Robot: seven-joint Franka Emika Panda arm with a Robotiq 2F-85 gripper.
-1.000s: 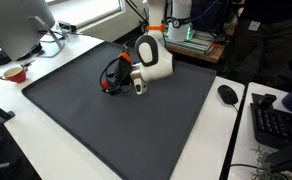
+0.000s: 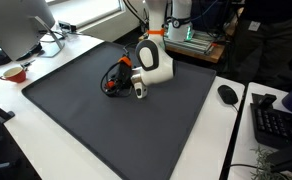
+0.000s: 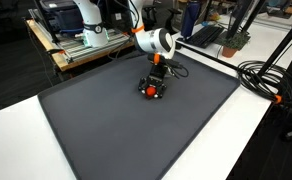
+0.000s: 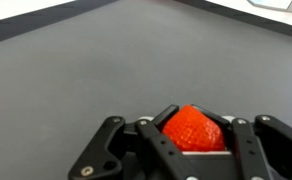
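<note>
A rounded red-orange object (image 4: 194,130) sits low in the wrist view, between the black fingers of my gripper, which lie on both sides of it. In exterior view 2 the red object (image 3: 150,92) shows at the front of the gripper (image 3: 153,86), close to the dark board. Seen from exterior view 1, the gripper (image 2: 116,83) is low over the board, its tips partly hidden by its own dark parts. Whether the fingers press on the object is not clear.
The dark grey board (image 2: 116,130) is mostly bare around the gripper. A red and white cup (image 2: 15,73) stands off to the left. A black mouse (image 2: 227,95) and a keyboard (image 2: 281,125) lie to the right, and coiled black cable (image 3: 261,75) rests beyond the board.
Over the last second the gripper has shifted slightly downward toward the board in exterior view 1. The cup and mouse have not moved.
</note>
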